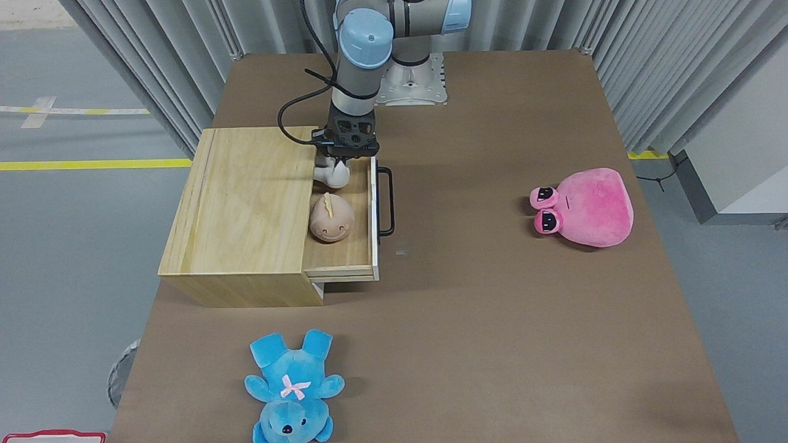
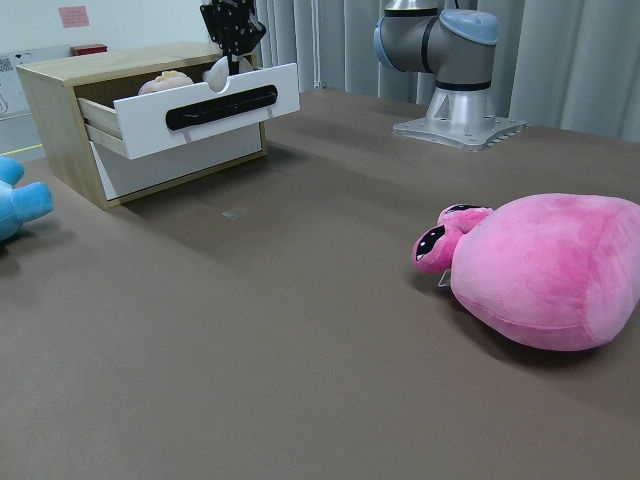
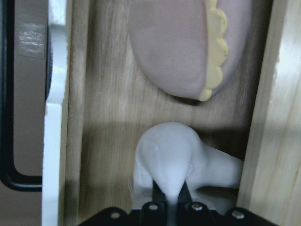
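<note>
My gripper is down in the pulled-out drawer (image 1: 340, 258) of a small wooden cabinet (image 1: 236, 207), shut on a white plush toy (image 3: 164, 150), whose top bunches up between the fingertips. A beige round plush (image 1: 332, 221) with a smiling face and a yellow frill lies in the same drawer, nearer the camera in the front view. In the left view the drawer's white front (image 2: 210, 130) hides much of both toys.
A pink plush (image 1: 591, 207) lies on the right of the brown table (image 1: 502, 332), a blue plush bear (image 1: 295, 391) at the front. The middle and right front of the table are clear. A black handle (image 1: 389, 203) sticks out from the drawer front.
</note>
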